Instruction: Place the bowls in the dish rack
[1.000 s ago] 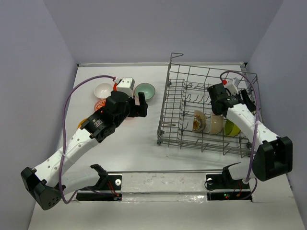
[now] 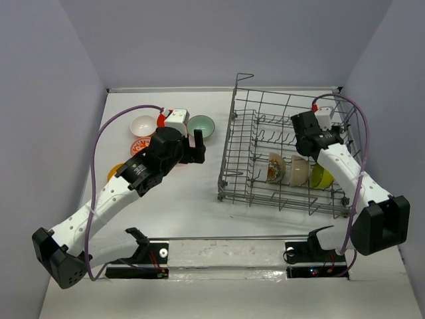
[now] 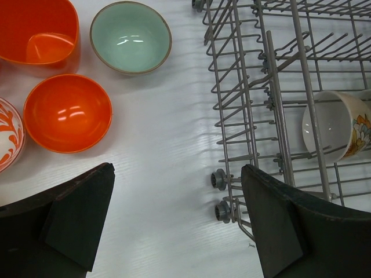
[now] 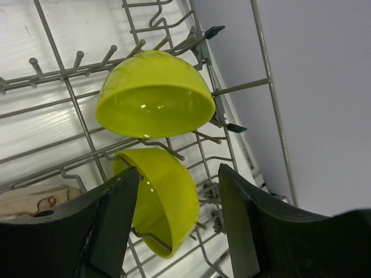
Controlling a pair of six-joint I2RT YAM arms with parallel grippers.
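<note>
The wire dish rack [image 2: 229, 153] fills the right half of the table. In its front row a flowered bowl [image 2: 275, 168], a beige bowl [image 2: 299, 171] and a yellow-green bowl [image 2: 321, 177] stand on edge. My right gripper is open above the rack. Ahead of its fingers a second yellow-green bowl [image 4: 153, 95] lies tilted on the tines, apart from them; the lower yellow-green bowl [image 4: 165, 200] shows between them. Over the table left of the rack, my left gripper stands open and empty. Beyond it are a green bowl [image 3: 131, 37] and an orange bowl [image 3: 68, 113].
Further left are a white bowl [image 2: 143, 126], an orange-patterned bowl [image 2: 139, 145], a yellow bowl [image 2: 114, 171] partly behind the left arm, and a taller orange container [image 3: 43, 35]. The right wall [image 4: 324, 87] stands close beside the rack. Bare table lies in front of the left gripper.
My right arm has shifted slightly to the right, its gripper turning a little over the rack. The left arm has barely moved. The bowls visible from above stay where they were.
</note>
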